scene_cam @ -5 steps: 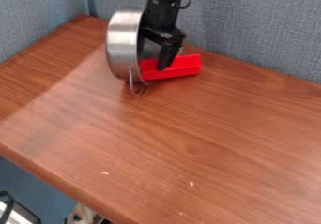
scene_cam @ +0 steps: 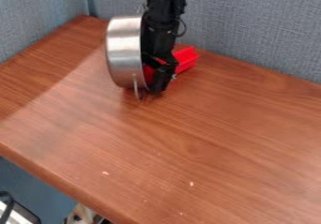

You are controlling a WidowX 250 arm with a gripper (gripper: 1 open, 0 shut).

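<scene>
A steel pot (scene_cam: 123, 52) lies on its side at the back of the wooden table, its bottom facing left. My black gripper (scene_cam: 160, 70) hangs down at the pot's right side, in front of a red object (scene_cam: 187, 58) that shows to its right and between it and the pot. The fingertips are dark and overlap the red object, so whether they are open or shut is unclear.
The table (scene_cam: 189, 153) is clear in the middle, front and right. Grey padded walls (scene_cam: 257, 26) stand behind and to the left. Part of some equipment shows below the table's lower left edge.
My gripper has moved down and slightly toward the front, from over the red object to low beside the pot. More of the red object is now covered, and less of it shows on the right.
</scene>
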